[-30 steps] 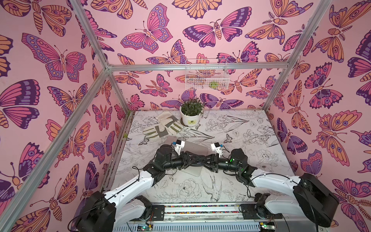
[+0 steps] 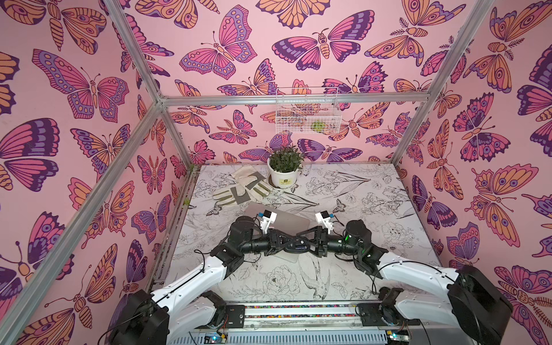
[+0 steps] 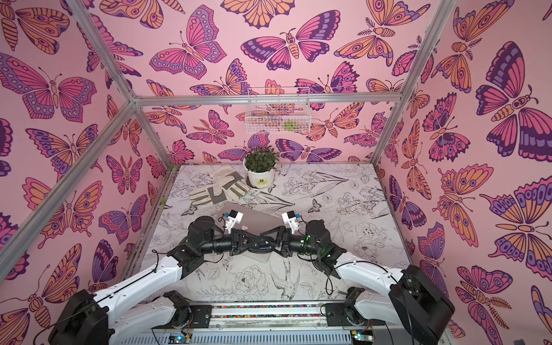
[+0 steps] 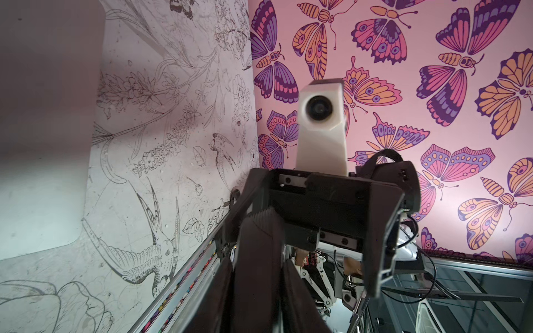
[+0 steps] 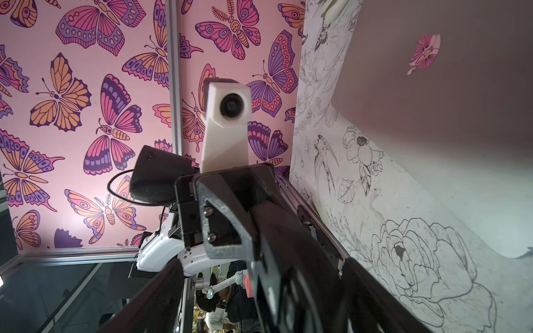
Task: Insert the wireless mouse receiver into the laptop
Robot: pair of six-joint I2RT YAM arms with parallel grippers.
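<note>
A dark wireless mouse (image 2: 297,246) is held above the closed grey laptop (image 2: 306,221), between my two grippers. My left gripper (image 2: 287,244) is shut on the mouse, which fills the bottom middle of the left wrist view as a black shape (image 4: 258,266). My right gripper (image 2: 311,244) is at the mouse's right end; in the right wrist view its fingers are dark and blurred around the mouse, and whether they grip it is unclear. No receiver can be made out.
A potted plant (image 2: 283,173) stands at the back, with striped gloves (image 2: 241,189) to its left. A wire basket (image 2: 307,123) hangs on the back wall. The table's right side and front are clear.
My right gripper and arm have shifted slightly to the right, and the dark mouse appears a little lower and farther right. The laptop and other objects have not moved.
</note>
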